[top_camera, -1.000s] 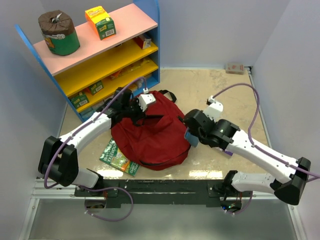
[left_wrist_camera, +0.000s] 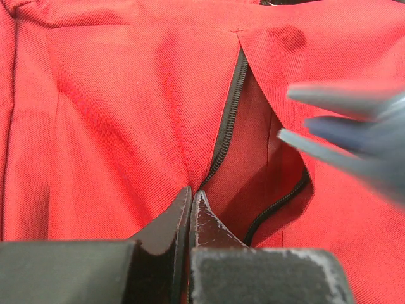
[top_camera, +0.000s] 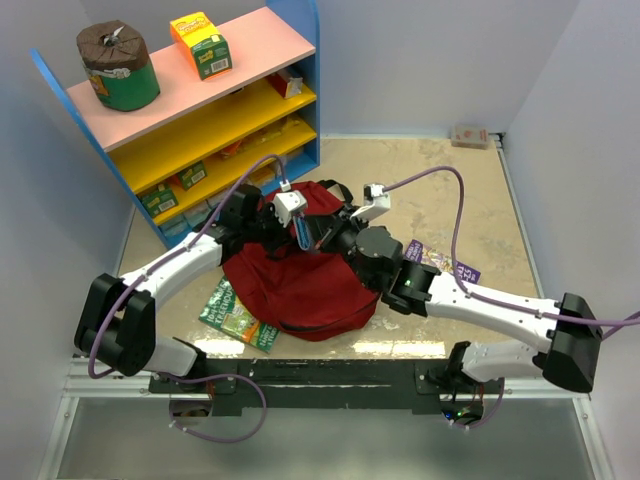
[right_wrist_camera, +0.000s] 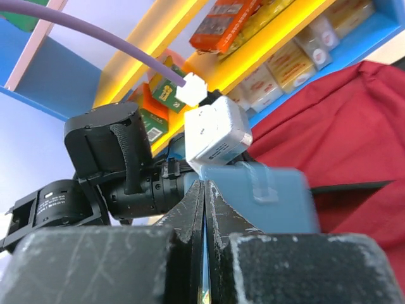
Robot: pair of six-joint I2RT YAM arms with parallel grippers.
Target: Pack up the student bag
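Note:
The red bag (top_camera: 310,285) lies on the floor with a zipped pocket (left_wrist_camera: 266,164) gaping. My left gripper is shut at the pocket's zip edge, and the fabric creases into its fingertips. A thin, flat blue item (right_wrist_camera: 266,193) is pinched by my right gripper, whose fingers are closed. From the top, this item hangs over the bag beside the left gripper. Blurred grey-blue pointed shapes (left_wrist_camera: 348,126) enter the left wrist view from the right, reaching the opening's right edge.
A green book (top_camera: 240,315) lies left of the bag and a purple packet (top_camera: 442,262) to its right, partly behind my right arm. Behind stands a shelf (top_camera: 215,120) with boxes. A small pale box (top_camera: 469,137) with reddish print sits at the back right; bare floor lies in front of it.
My right gripper has carried the blue item left, from the bag's right side to over its middle near the left gripper. The left arm has barely moved.

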